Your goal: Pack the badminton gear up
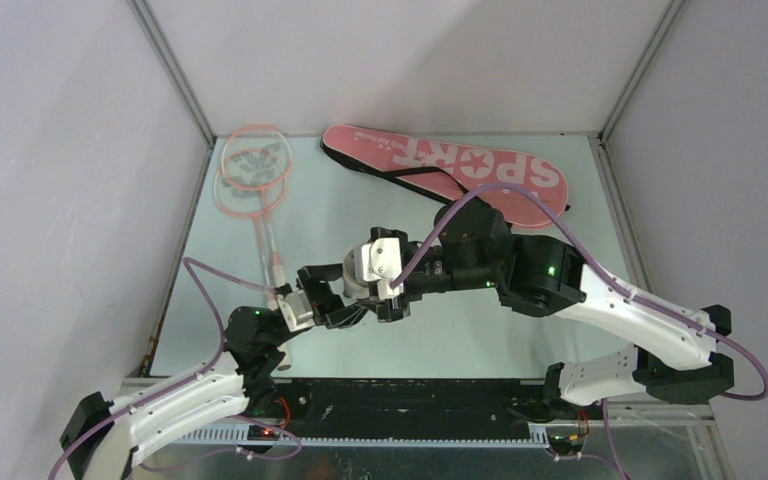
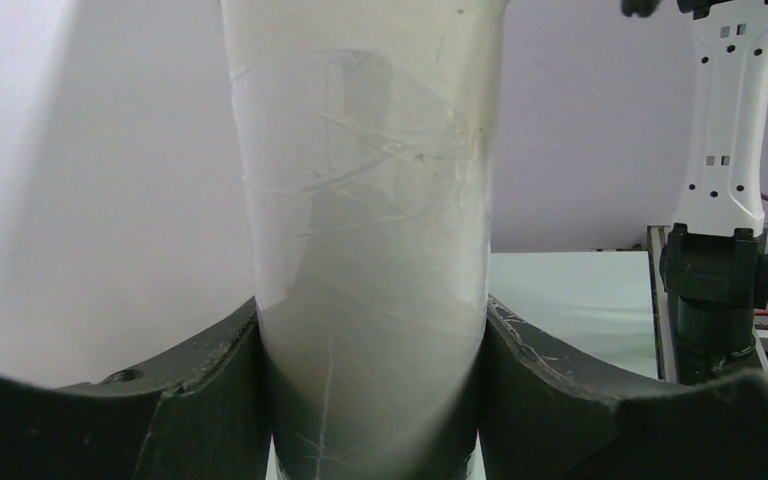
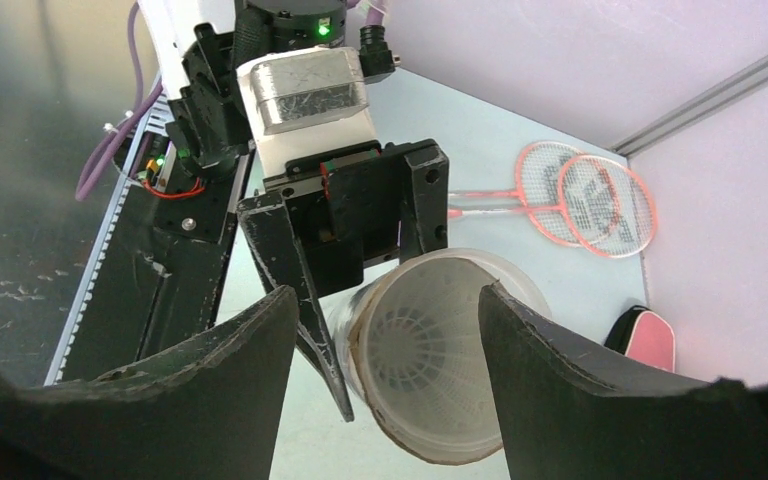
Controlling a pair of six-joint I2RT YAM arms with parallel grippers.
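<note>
My left gripper is shut on a translucent white shuttlecock tube, held upright above the mat. Its open end shows in the right wrist view, with the inside visible. My right gripper stands open over that end, a finger either side of the rim; in the top view it hides much of the tube. Two pink rackets lie overlapped at the left of the mat. The pink racket bag with its black strap lies along the back.
White walls enclose the mat on the back and sides. Bare mat shows in the front middle and right, partly under my right arm.
</note>
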